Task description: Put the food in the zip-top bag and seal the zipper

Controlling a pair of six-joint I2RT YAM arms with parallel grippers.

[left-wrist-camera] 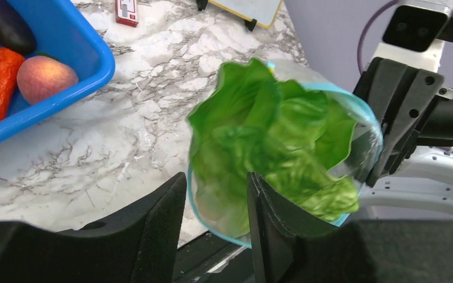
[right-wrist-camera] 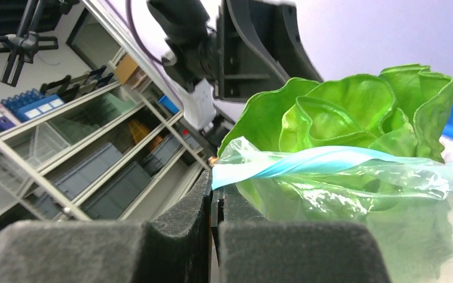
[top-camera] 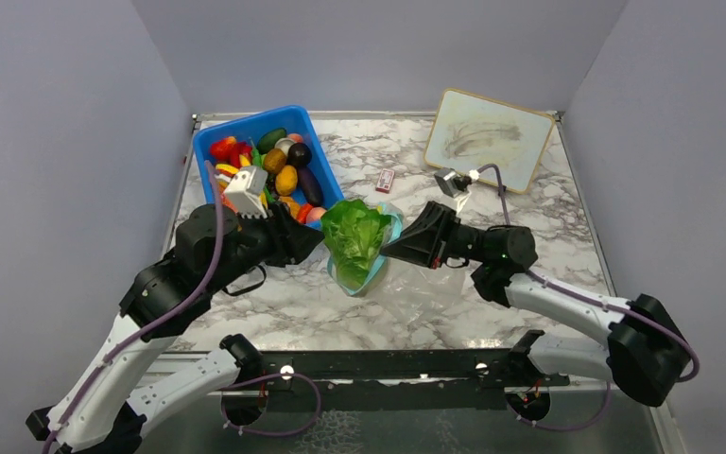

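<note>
A leafy green lettuce (top-camera: 354, 236) (left-wrist-camera: 271, 147) (right-wrist-camera: 348, 112) sits in the mouth of a clear zip bag with a light blue zipper (right-wrist-camera: 307, 162), held up near the table's centre. My right gripper (top-camera: 388, 248) is shut on the bag's rim. My left gripper (top-camera: 310, 241) is left of the lettuce, part open, with nothing visible between its fingers.
A blue tub (top-camera: 210, 142) of fruit and vegetables stands at the back left. A small red box (top-camera: 386, 180) lies at the middle back, and a board on stands (top-camera: 487, 137) at the back right.
</note>
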